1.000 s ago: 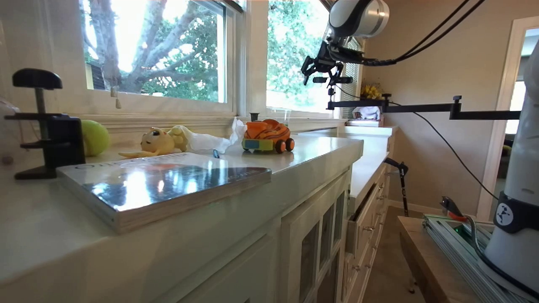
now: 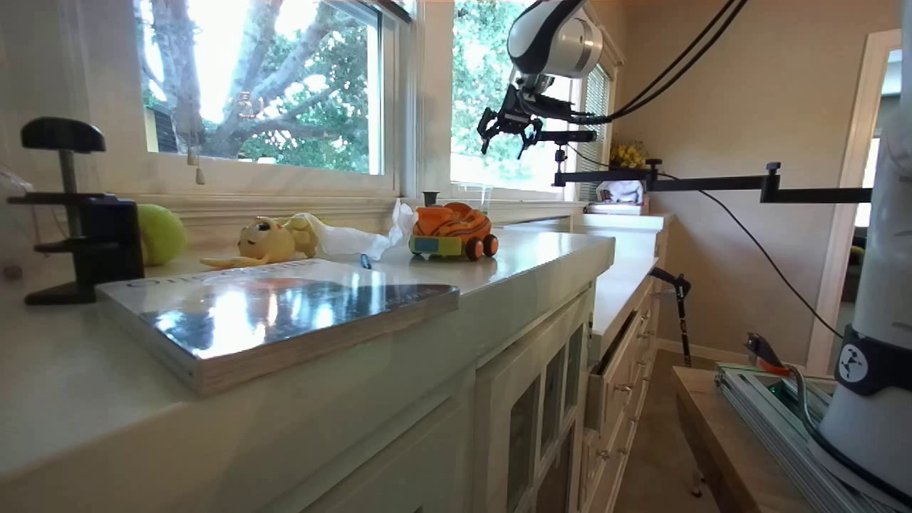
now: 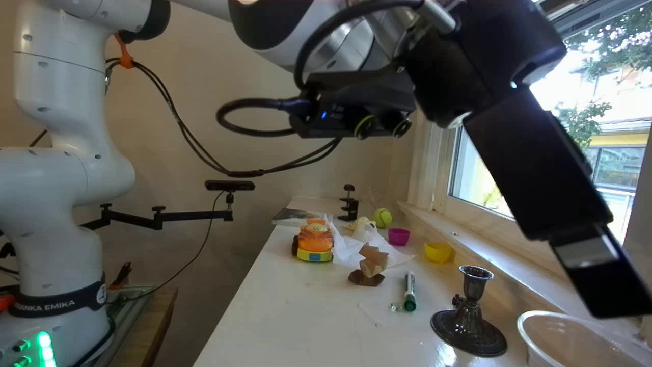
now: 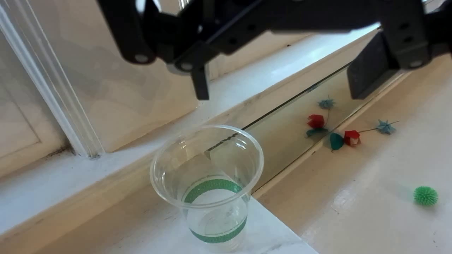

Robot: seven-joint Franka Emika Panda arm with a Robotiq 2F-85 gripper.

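In the wrist view a clear plastic cup [image 4: 216, 228] with green bands stands upright at the counter's corner, close to the window ledge. The second exterior view shows part of its rim [image 3: 553, 318] at the lower right. My gripper is open above the cup and apart from it, its two fingers spread wide with nothing between them. From the first exterior view, the gripper [image 2: 504, 145] hangs high in front of the far window, well above the countertop.
On the counter near the cup stand a dark metal candlestick [image 3: 469, 312] and a green marker [image 3: 409, 292]. Farther off are an orange toy car [image 3: 315, 238], a pink bowl [image 3: 399, 236] and a yellow bowl [image 3: 437, 251]. A green spiky ball [image 4: 426, 196] lies on a lower surface.
The arm and gripper have moved left and slightly lower in the first exterior view. The objects on the counter have not moved.
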